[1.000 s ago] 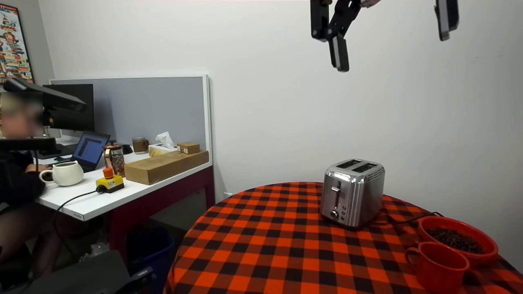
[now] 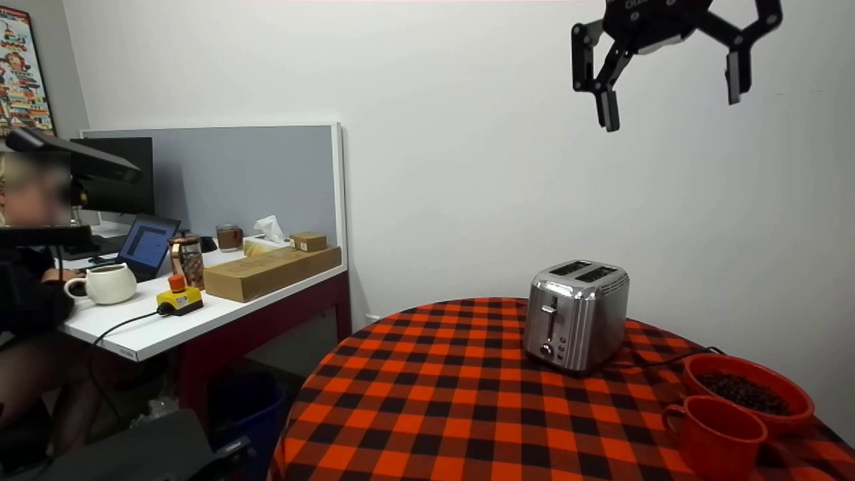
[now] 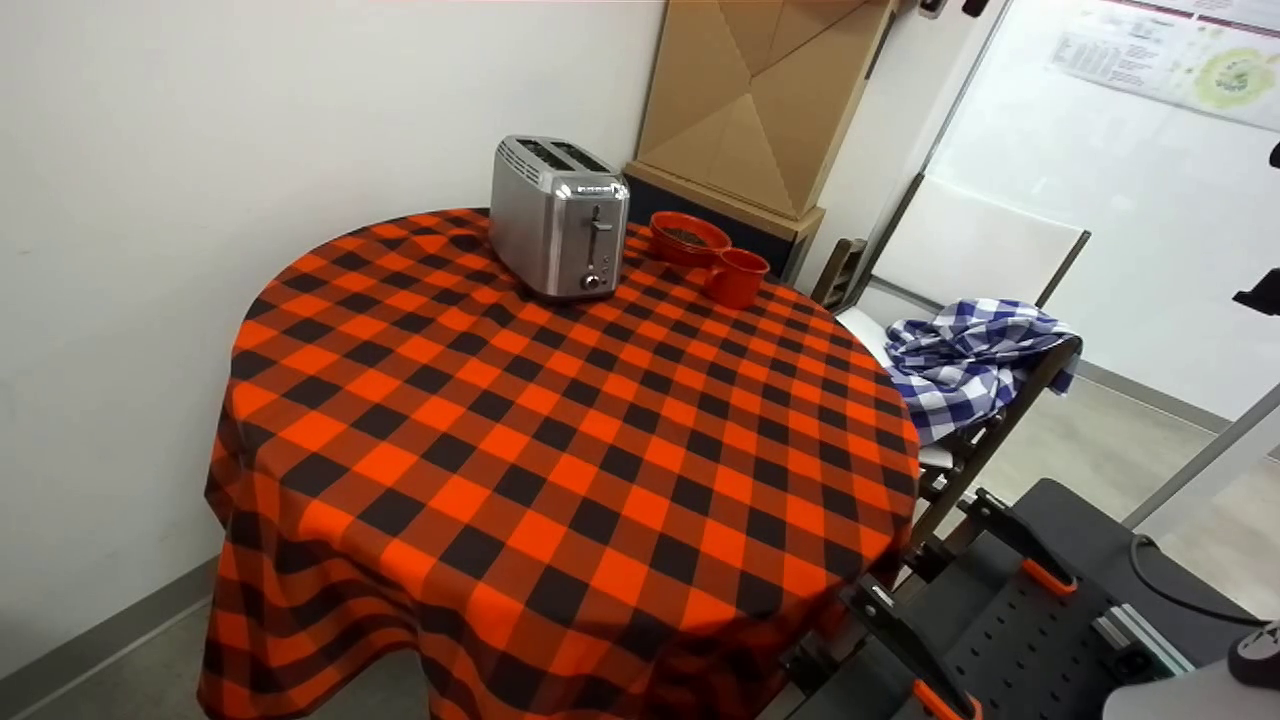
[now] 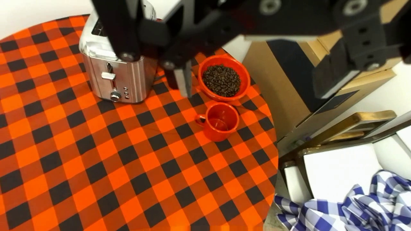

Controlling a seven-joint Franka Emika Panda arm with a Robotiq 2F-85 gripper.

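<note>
My gripper (image 2: 674, 95) hangs high above the table, its two fingers spread wide with nothing between them. From the wrist view, the open gripper has a red bowl (image 4: 245, 79) of dark beans (image 4: 222, 80) showing below, nearer its left finger. Just in front of that bowl stands an upright red mug (image 4: 220, 122); its inside looks empty and its handle points toward the toaster's side. A silver two-slot toaster (image 2: 577, 316) sits at the back of the table, well under my gripper and apart from it.
A red-and-black checked cloth covers the round table (image 3: 528, 444), whose front and left are clear. Cardboard boxes (image 3: 750, 108) stand behind the bowl. Past the right edge is a chair with a blue checked cloth (image 3: 978, 360). The toaster's cord (image 2: 673, 359) runs toward the bowl.
My gripper has shifted right in exterior view 1 and appears lower in the frame, its fingers still apart. Toaster, bowl and mug have stayed in place.
</note>
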